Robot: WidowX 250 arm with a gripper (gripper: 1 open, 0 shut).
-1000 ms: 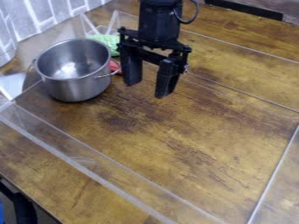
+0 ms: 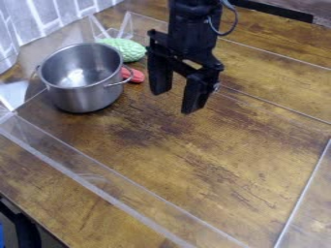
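A black robot arm reaches down from the top centre, and its gripper (image 2: 179, 85) hangs over the wooden table with its two dark fingers spread apart and nothing visible between them. To its left stands a steel pot (image 2: 80, 79). Behind the pot lie a pale green patterned object (image 2: 122, 48) and a small red item (image 2: 134, 75), partly hidden by the pot.
The wooden table (image 2: 207, 174) is clear to the right and in front. Transparent strips or panels run along its left and right. A white object (image 2: 14, 94) lies at the far left edge, beside a pale curtain at the top left.
The gripper has turned and shifted slightly to the right, uncovering more of the green object. The pot looks unmoved.
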